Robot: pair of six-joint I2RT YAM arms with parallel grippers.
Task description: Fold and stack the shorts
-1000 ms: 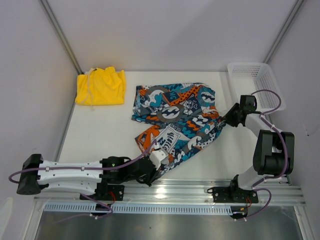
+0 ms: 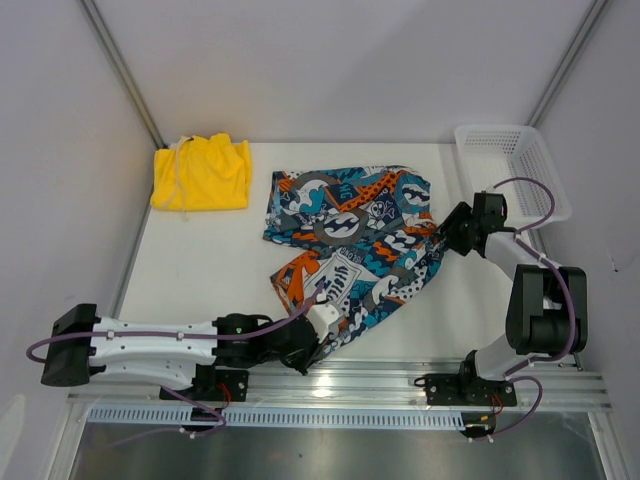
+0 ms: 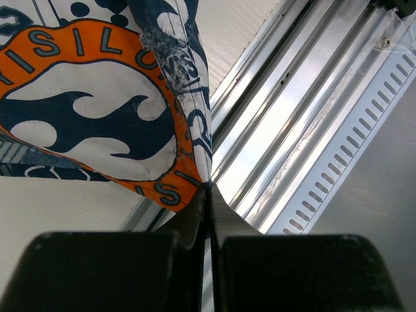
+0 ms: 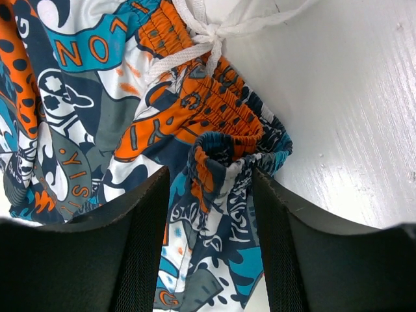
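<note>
Patterned shorts (image 2: 355, 240) in blue, orange and white lie spread on the white table, one leg stretched toward the front edge. My left gripper is shut on the hem corner of that leg (image 3: 97, 110), which hangs taut by the table's front rail. At the waistband on the right, my right gripper is open, with a bunched fold of waistband (image 4: 218, 159) standing between its fingers. A white drawstring (image 4: 211, 36) lies knotted beside it. Folded yellow shorts (image 2: 202, 175) rest at the table's back left.
An empty white basket (image 2: 515, 150) stands at the back right corner. Bare table (image 2: 190, 270) shows to the left of the patterned shorts. Metal rails (image 2: 380, 380) run along the front edge.
Slightly rightward, my left gripper has shifted at the front edge. My right gripper has moved a little left at the waistband. The shorts have barely changed.
</note>
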